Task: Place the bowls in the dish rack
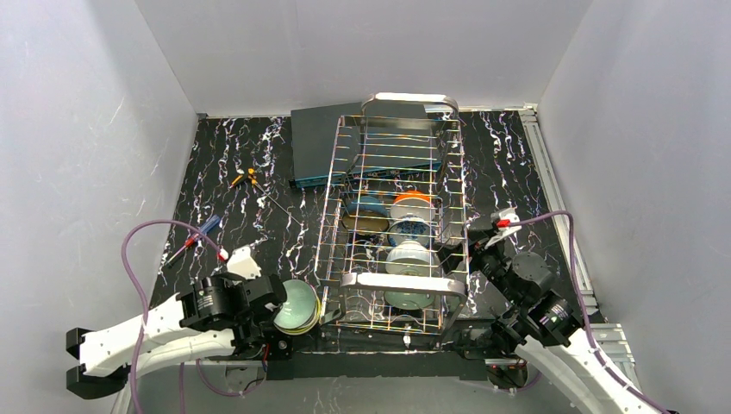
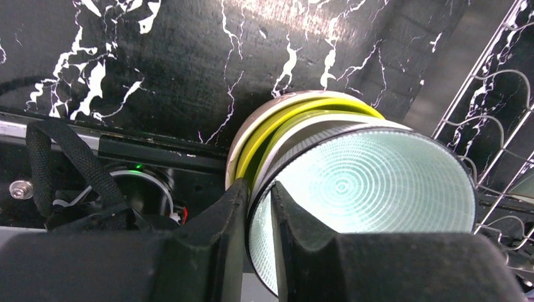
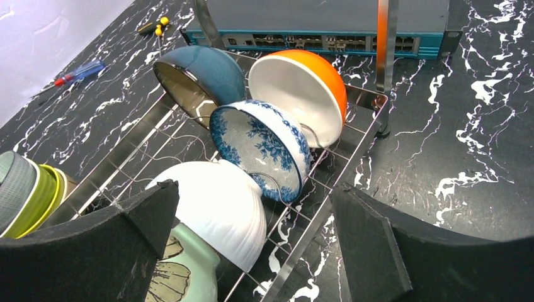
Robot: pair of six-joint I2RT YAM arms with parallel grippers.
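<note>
A stack of bowls sits left of the wire dish rack (image 1: 402, 283), the pale green bowl (image 2: 371, 182) on top, white and yellow ones beneath. My left gripper is at that top bowl's rim, which runs between its narrowly parted fingers; whether it grips is unclear. Inside the rack stand a blue bowl (image 3: 211, 69), an orange bowl (image 3: 296, 88), a blue-patterned bowl (image 3: 258, 148), a white bowl (image 3: 223, 214) and a green bowl (image 3: 195, 274). My right gripper stands open at the rack's right side, over these bowls.
A flat dark grey device (image 3: 321, 19) lies behind the rack's lower tier. Screwdrivers (image 1: 198, 235) and pliers (image 1: 244, 177) lie on the marble surface at left. Bare surface shows right of the rack.
</note>
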